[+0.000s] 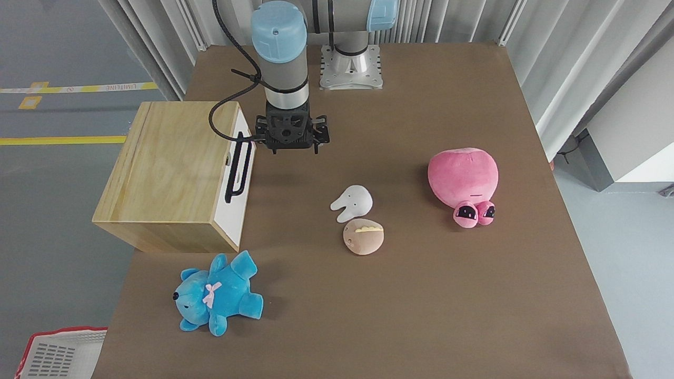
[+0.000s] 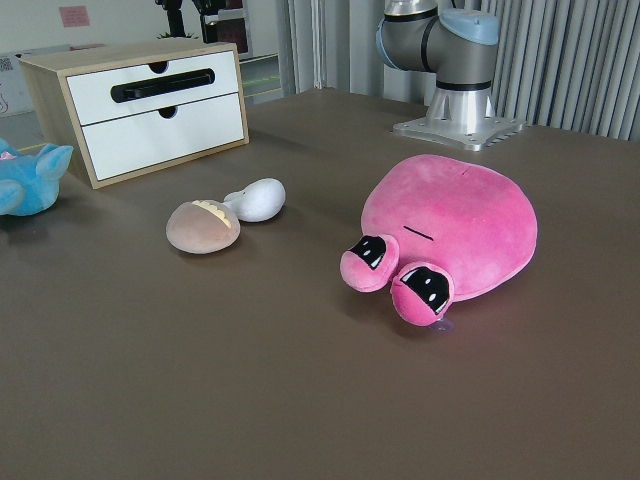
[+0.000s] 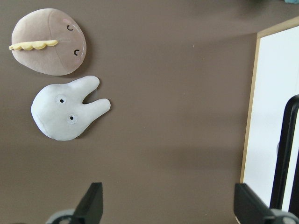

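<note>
My gripper hangs above the table beside the cabinet's drawer front; in the wrist view its two black fingers stand wide apart at the bottom, nothing between them. A white rabbit-eared plush lies on the table, with a beige round plush just in front of it. The wooden cabinet has two white drawers, both closed, with a black handle on the upper one. A pink plush with big eyes lies to the right, and a blue bear at the front left.
The arm's base plate is at the back. The brown table is clear at the front right and between the white plush and the back. A white basket with red rim sits off the table at lower left.
</note>
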